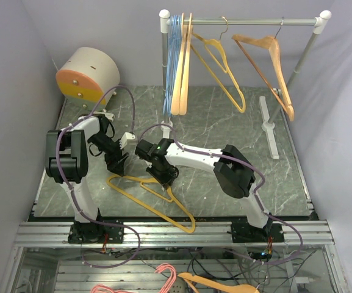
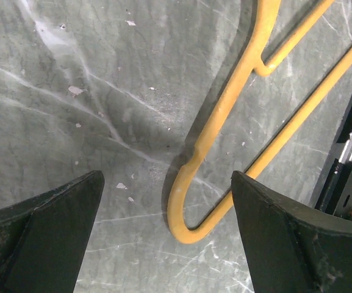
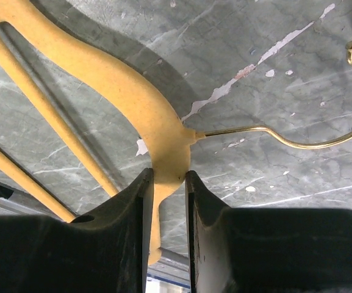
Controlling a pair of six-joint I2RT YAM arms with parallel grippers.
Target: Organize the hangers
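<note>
A yellow hanger [image 1: 151, 213] with a gold hook lies flat on the grey table. Above its left end my left gripper [image 1: 118, 166] is open; in the left wrist view the hanger's bent end [image 2: 185, 177] shows between the fingers. My right gripper is at the hanger's neck [image 3: 163, 140], its fingertips close together over the wood; whether they grip it I cannot tell.
Above the back of the table a rack [image 1: 255, 22] carries blue, wooden and yellow hangers. A round-fronted cabinet [image 1: 93, 73] stands at the back left. More hangers [image 1: 218, 284] lie beyond the front rail. The table's middle right is clear.
</note>
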